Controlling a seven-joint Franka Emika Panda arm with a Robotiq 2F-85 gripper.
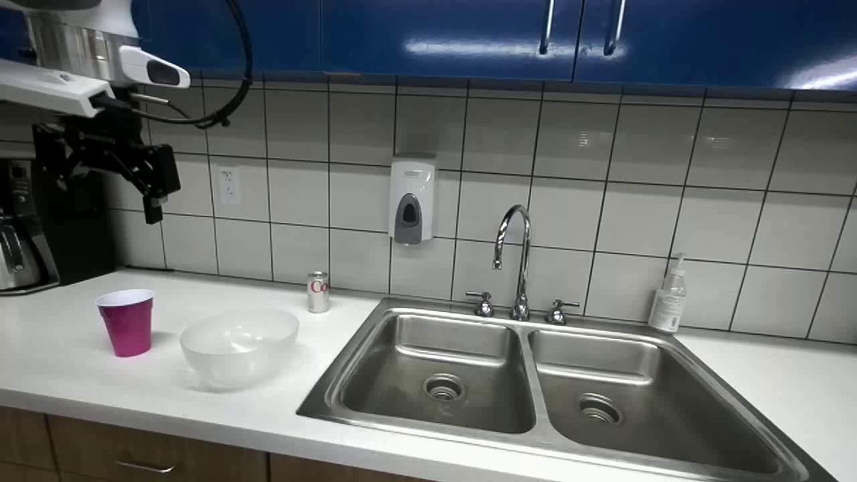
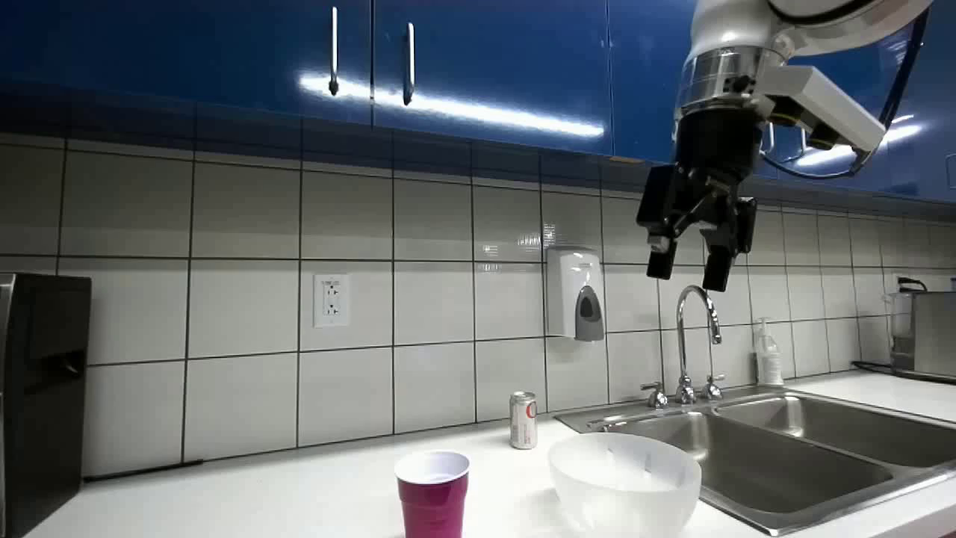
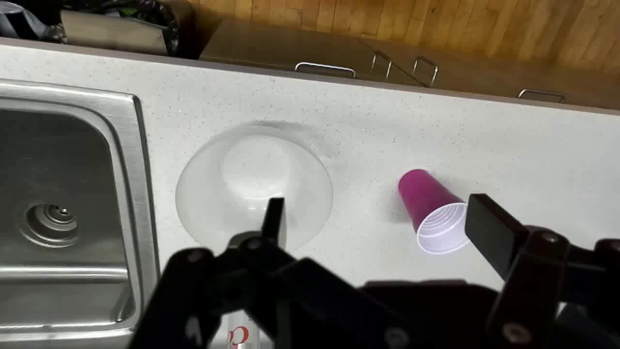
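High above the counter, my gripper [image 2: 687,270] hangs open with its fingers apart and nothing between them. Below it, in the wrist view, a frosted bowl [image 3: 200,195] lies under the left finger and a magenta cup [image 3: 421,198] with a white inside lies near the right one. The cup [image 1: 128,328] stands upright to the left of the empty-looking bowl [image 1: 237,349]. Behind the bowl, near the tiled wall, a Coke can [image 2: 522,421] stands upright. My gripper's body hides part of the can [image 3: 241,334] in the wrist view.
A double steel sink [image 1: 434,406] with a tall faucet [image 1: 522,265] is right of the bowl. A soap dispenser [image 1: 413,201] is on the wall, a pump bottle [image 1: 668,301] behind the sink. The coffee maker [image 1: 24,241] stands far left; blue cabinets [image 1: 450,40] hang overhead.
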